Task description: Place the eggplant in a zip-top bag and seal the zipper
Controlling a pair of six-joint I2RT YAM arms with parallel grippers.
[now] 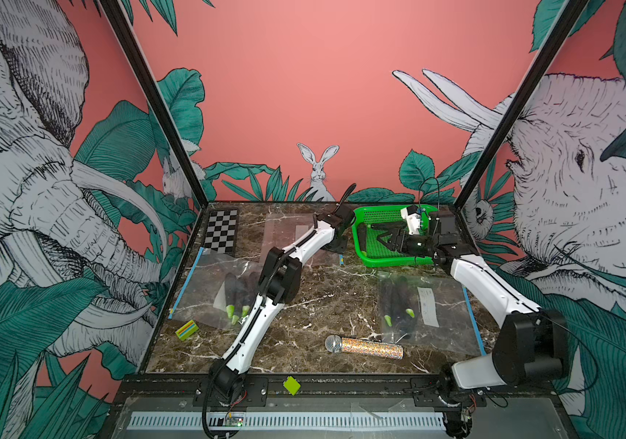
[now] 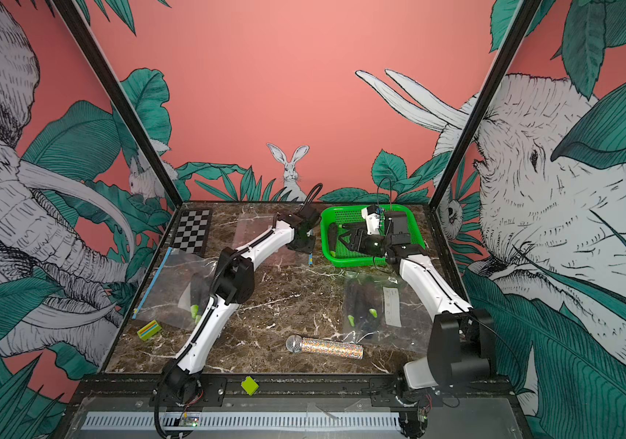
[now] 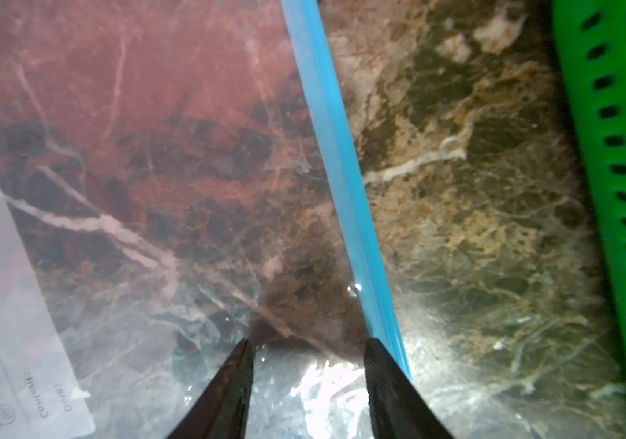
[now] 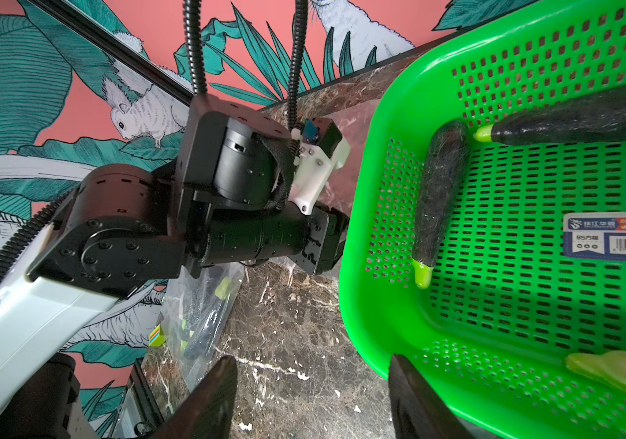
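Note:
An empty-looking zip bag [image 3: 181, 161] with a blue zipper [image 3: 346, 190] lies flat at the back middle. My left gripper hangs open over its zipper edge, nothing between the fingers. My right gripper is open over the green basket [image 4: 360, 278], which holds dark eggplants [image 4: 437, 197] with green ends. Two other bags [image 1: 444, 322] [image 2: 166, 292], each with dark eggplants inside, lie at the front right and front left.
A glittery cylinder [image 1: 364, 347] lies at the front middle, a yellow-green block [image 1: 187, 329] at the left and a checkerboard [image 1: 220, 230] at the back left. The table's middle is clear.

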